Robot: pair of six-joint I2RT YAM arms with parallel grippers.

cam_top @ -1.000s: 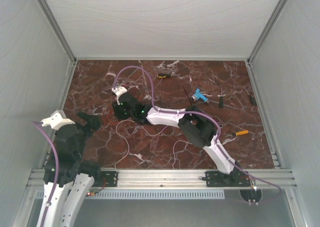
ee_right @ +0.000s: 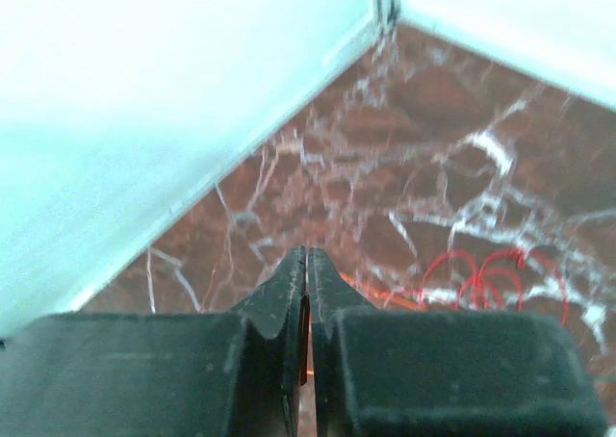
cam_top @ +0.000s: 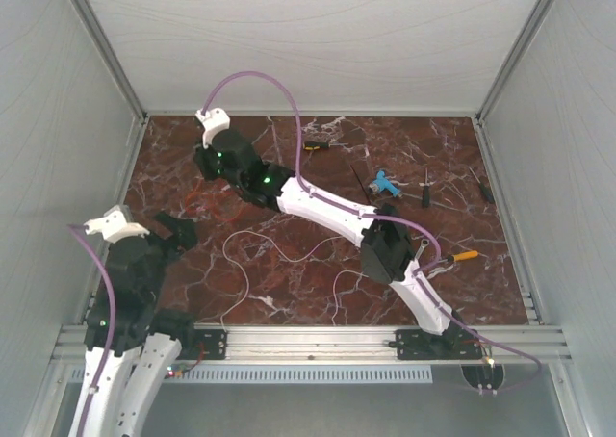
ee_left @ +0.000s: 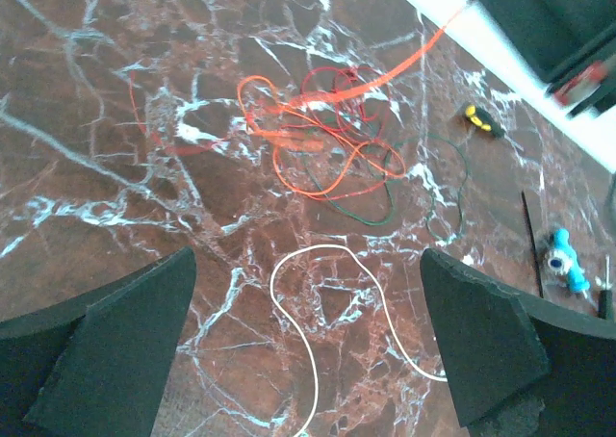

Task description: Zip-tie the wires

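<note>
Loose wires lie on the marble table. In the left wrist view they are a tangle with an orange wire (ee_left: 279,163), a red wire (ee_left: 337,71) and a green wire (ee_left: 371,222). One orange strand rises from the tangle to my right gripper, raised near the far left. That gripper is shut, and a thin orange-red strand (ee_right: 304,341) shows between its fingers. My left gripper hangs open and empty at the table's left side, nearer the front than the tangle. A long white wire (cam_top: 241,264) curves over the front left.
A blue tool (cam_top: 384,183), a yellow-and-black tool (cam_top: 316,145), a dark screwdriver (cam_top: 425,194) and an orange-handled tool (cam_top: 465,255) lie toward the right and back. The right arm crosses the table's middle. White walls close in the left, back and right.
My right gripper has risen and moved toward the far left, off the tangle, with an orange strand now stretched up to it. The left arm is nearly still.
</note>
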